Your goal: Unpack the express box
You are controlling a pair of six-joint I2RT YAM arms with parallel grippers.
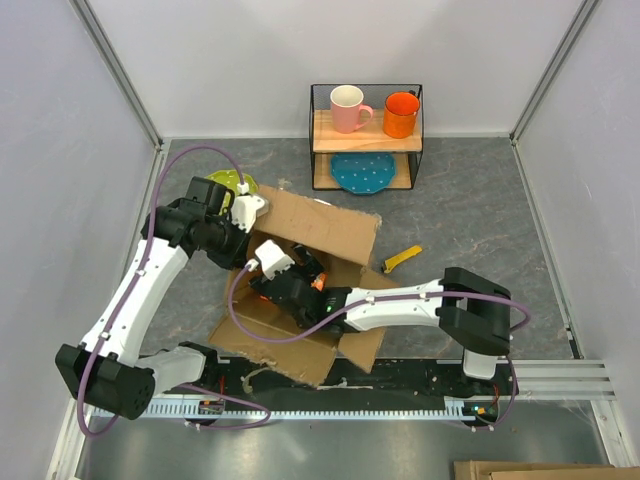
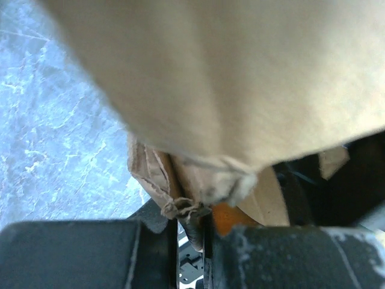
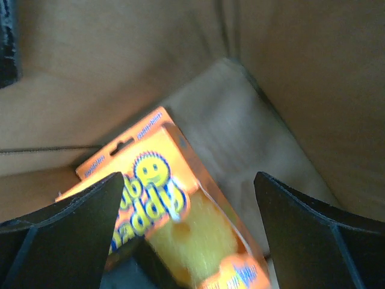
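The open cardboard box stands in the middle of the table, its flaps spread out. At its left side my left gripper is shut on the crumpled cardboard edge. Inside the box is my right gripper, its fingers wide apart. Between and beyond them lies an orange package with yellow and blue lettering and a clear window, resting against the box's inner walls. The lower part of the package is partly covered by a dark shape. From above, only a bit of orange shows past the right wrist.
A yellow-handled cutter lies right of the box. Behind stands a rack with a pink mug, an orange mug and a blue plate. A green plate sits behind the left arm. The table's right side is otherwise clear.
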